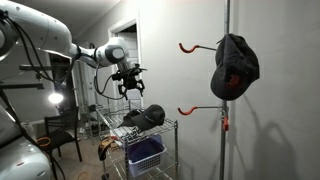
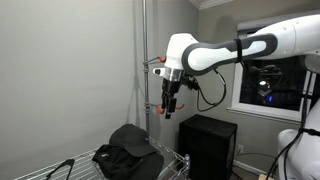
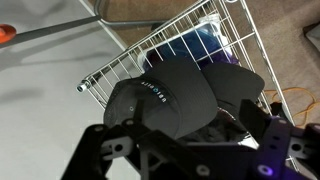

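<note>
Several dark caps lie in a heap on the wire rack. The top black cap point(image 3: 170, 98) has small lettering and its brim points to the right in the wrist view; the same heap shows as a black cap point(image 1: 150, 117) in exterior view 1. Above the rack, my gripper point(image 1: 131, 89) hangs apart from the caps, open, with nothing between its fingers. In exterior view 2 the gripper point(image 2: 168, 106) points down, above and to the right of the black cap point(image 2: 128, 150). Another dark cap point(image 1: 235, 68) hangs on the pole by the wall.
The vertical pole point(image 1: 225, 150) carries red-tipped hooks, including an empty upper hook point(image 1: 190, 48) and a lower hook point(image 1: 190, 110). Below the top shelf sits a blue-violet basket point(image 1: 146, 150). A black cabinet point(image 2: 205, 140) stands beyond the rack.
</note>
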